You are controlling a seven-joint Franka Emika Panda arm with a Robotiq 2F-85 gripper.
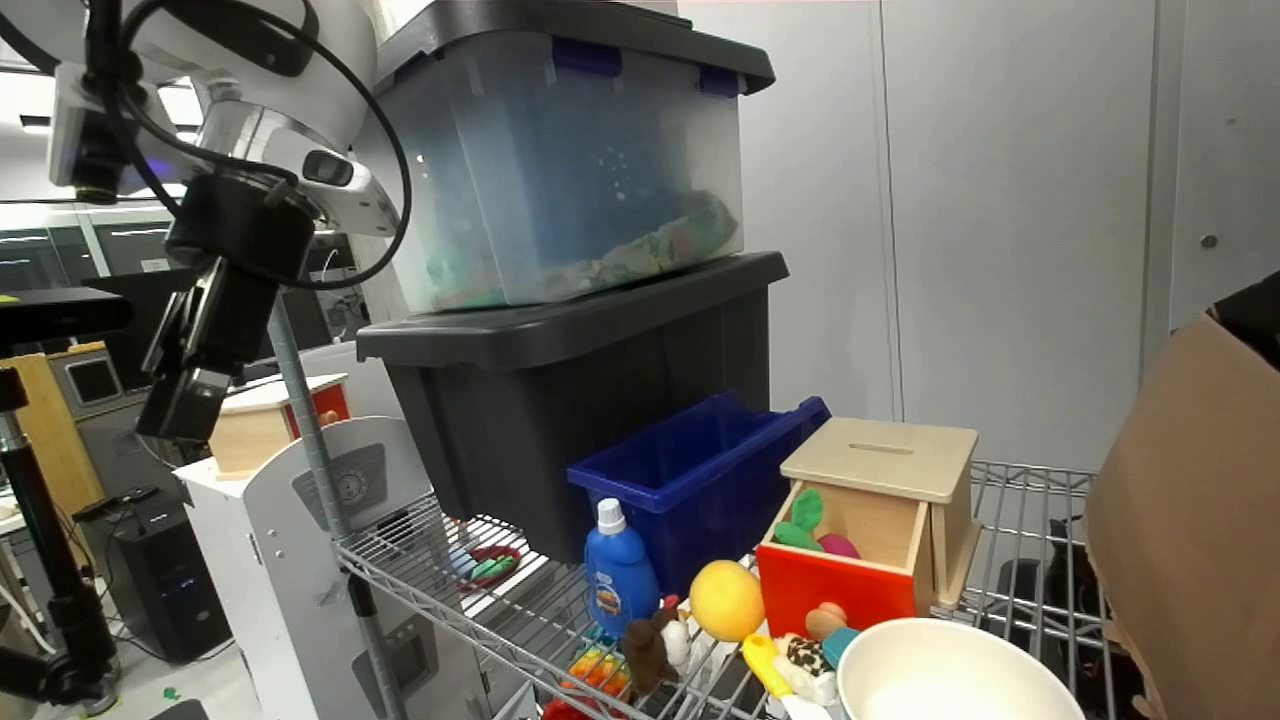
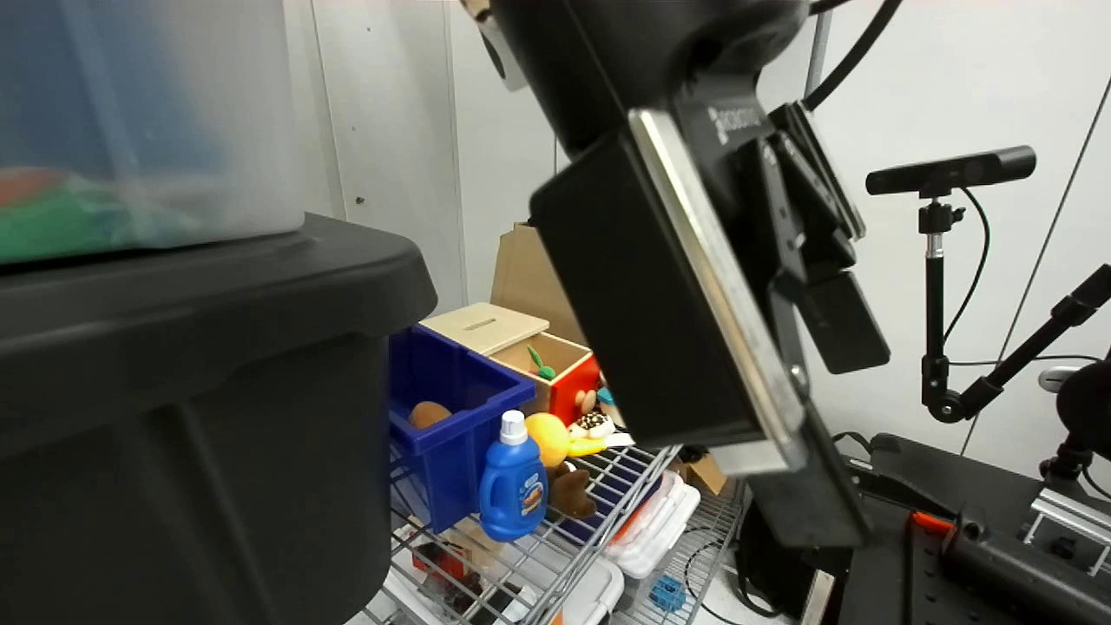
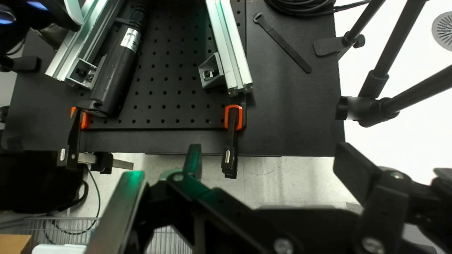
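Observation:
High at the left of exterior view 1, my gripper (image 1: 175, 382) hangs out in front of the shelf. In the wrist view my gripper stands open, its fingers (image 3: 356, 165) wide apart with nothing held between them. On the wire shelf are a blue bottle with a white cap (image 1: 620, 574), a yellow-orange ball (image 1: 726, 600), a white bowl (image 1: 960, 672) and a wooden box with a red-fronted drawer (image 1: 840, 588). The drawer is pulled out, and a green toy (image 1: 800, 523) shows inside. A blue bin (image 2: 458, 422) holds a brown round thing (image 2: 428, 413).
Stacked at the shelf's left are a dark tote (image 1: 576, 408) and a clear lidded tote (image 1: 576, 168). A cardboard box (image 1: 1200, 516) blocks the right side. Beneath my gripper, a black table (image 3: 292, 110) carries clamps, metal rails and a camera stand (image 3: 377, 76).

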